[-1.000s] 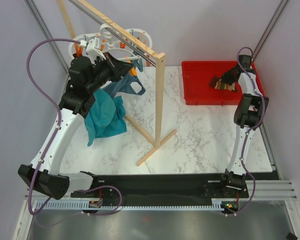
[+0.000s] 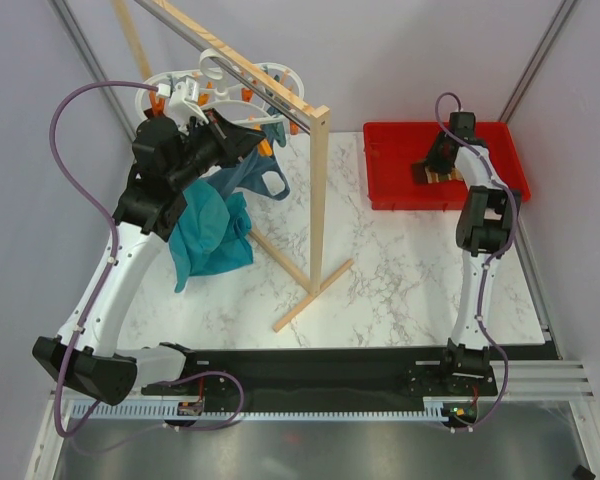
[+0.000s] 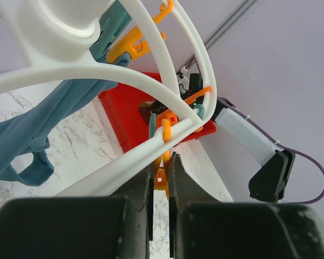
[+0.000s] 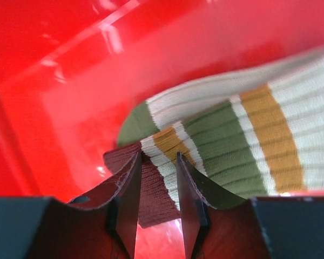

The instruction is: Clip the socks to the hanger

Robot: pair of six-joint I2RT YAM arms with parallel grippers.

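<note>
A striped sock (image 4: 221,145) in green, white, ochre and maroon lies in the red tray (image 2: 392,150). Over its maroon-tipped end is my right gripper, open, its two fingers apart with sock fabric showing in the gap. In the top view the arm covers part of the sock (image 2: 419,174). On the left, the white round hanger (image 2: 292,82) hangs from the wooden stand. My left gripper is shut on an orange clip (image 3: 161,179) at the hanger's rim.
Blue garments (image 2: 248,178) and a teal cloth (image 2: 208,235) hang below the hanger, with more orange clips around its ring. The wooden stand's post (image 2: 318,200) rises between both arms. Bare marble-patterned table (image 2: 420,280) lies in front of the tray.
My right gripper has moved left over the sock in the tray. The left arm looks unchanged.
</note>
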